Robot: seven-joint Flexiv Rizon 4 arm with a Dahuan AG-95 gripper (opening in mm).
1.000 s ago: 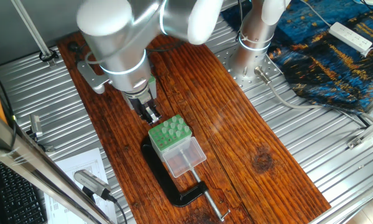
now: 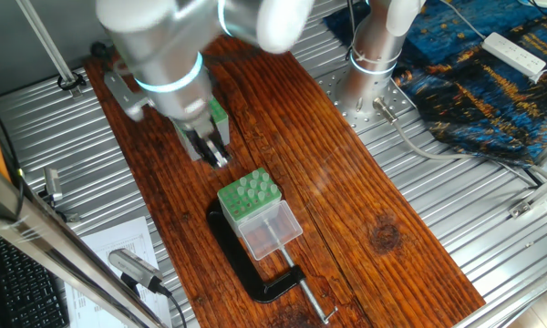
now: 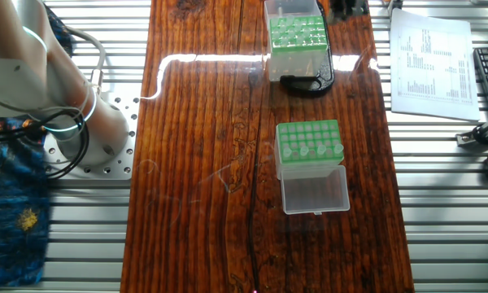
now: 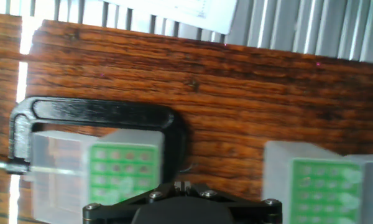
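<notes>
A clear tip box with a green rack (image 2: 250, 191) stands beside the black C-clamp (image 2: 242, 255), its clear lid hanging open; several pale tips or tubes fill much of the rack. Farther back, a second box with a green rack (image 3: 309, 134) also has its lid open (image 3: 315, 191); one row of pale pieces shows along its lid side. Over the table between the two boxes hangs my gripper (image 2: 217, 155), partly covering the second box in exterior view 1. In the wrist view its fingertips (image 4: 187, 186) sit close together, shut, with nothing visible between them.
The brown wooden board (image 2: 346, 210) is clear on its right side. My arm's base or column (image 2: 365, 77) stands at its right edge. Paper (image 3: 433, 65) and a keyboard (image 2: 23, 282) lie off the board.
My gripper has drawn back from near the clamp-side box toward the second box. Both boxes stay where they were.
</notes>
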